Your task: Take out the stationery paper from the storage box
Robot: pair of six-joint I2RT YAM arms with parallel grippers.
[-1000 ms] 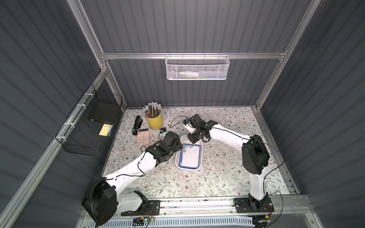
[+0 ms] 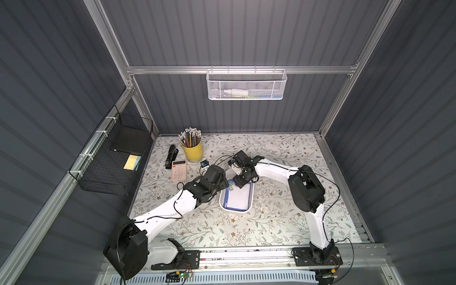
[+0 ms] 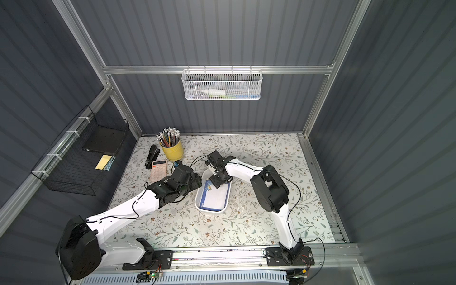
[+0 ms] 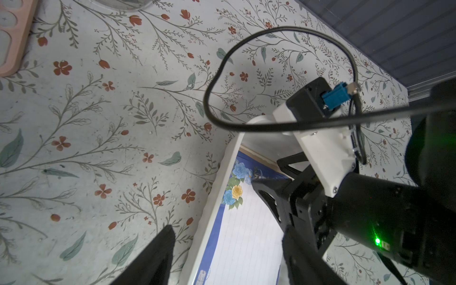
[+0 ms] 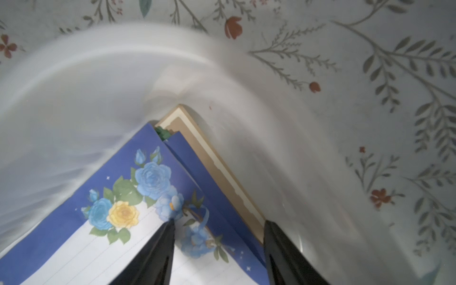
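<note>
A white storage box [image 3: 211,210] holds blue-bordered stationery paper [image 2: 239,197], printed with roses at one corner, over a thin tan board [image 5: 213,166]. My right gripper stands open low inside the box, its fingers over the paper's flowered edge beside the tan board, nothing visibly held. In the left wrist view its housing covers the box's far end. My left gripper is open above the box's left side, its blurred fingertips either side of the paper, apart from it.
A pink calculator [image 2: 178,174], black stapler [image 2: 171,156] and yellow pencil cup [image 2: 192,153] stand at the back left. Mesh baskets [image 2: 246,97] hang on the back and left walls. The table's right side is mostly clear around the right arm.
My right gripper has come down and forward into the box from its far end, over the paper. The left arm has barely moved.
</note>
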